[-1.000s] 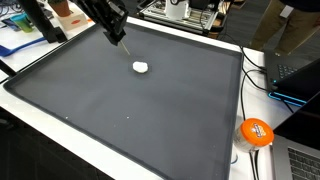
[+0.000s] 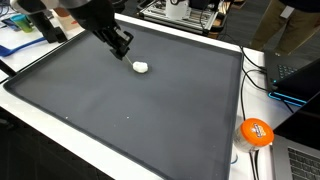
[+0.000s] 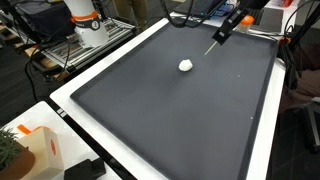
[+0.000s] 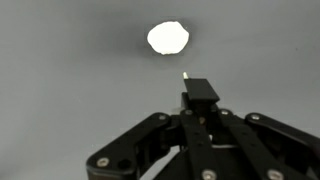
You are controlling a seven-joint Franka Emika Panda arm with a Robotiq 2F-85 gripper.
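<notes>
A small white lump (image 2: 140,67) lies on the dark grey board (image 2: 150,115). From above, in the wrist view, the lump (image 4: 168,38) has an uneven round outline. My gripper is shut on a thin pale stick (image 4: 185,75), whose tip points down at the board. In exterior view 2 the stick (image 3: 211,48) slants to the right of the lump (image 3: 185,65), clear of it. Whether the stick's tip touches the board cannot be told. The fingers hide the stick's upper part.
An orange-topped container (image 2: 254,133) stands outside the board's right side, with a laptop (image 2: 297,160) beyond it. Most of the board is bare. White and orange robot parts (image 3: 90,27) stand past its far left corner.
My gripper has come down and toward the viewer in exterior view 1, bringing the stick's tip closer to the white lump. The lump has stayed in place.
</notes>
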